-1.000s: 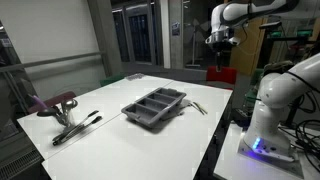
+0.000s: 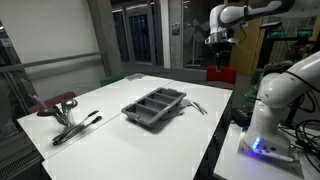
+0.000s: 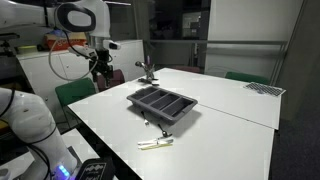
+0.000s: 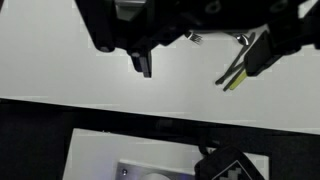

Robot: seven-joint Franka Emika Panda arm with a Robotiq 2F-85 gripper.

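Observation:
Above the table's near end hangs my gripper, and the wrist view shows its dark fingers wide apart with nothing between them. It is high up at the right in exterior view 1 and at the left in exterior view 2. A grey compartment tray (image 2: 153,106) lies on the white table, its visible compartments empty. Loose utensils lie beside the tray, among them a yellow-green handled one (image 4: 237,79) and a fork (image 4: 193,38). A holder with utensils (image 2: 65,111) stands at the table's far end, dark tongs (image 2: 79,129) beside it.
Wide bare stretches of the white table (image 3: 225,145) surround the tray. A red chair (image 2: 222,75) and a green chair (image 3: 245,77) stand at the table's sides. A dark gap (image 4: 150,121) runs between the table edge and the robot's base.

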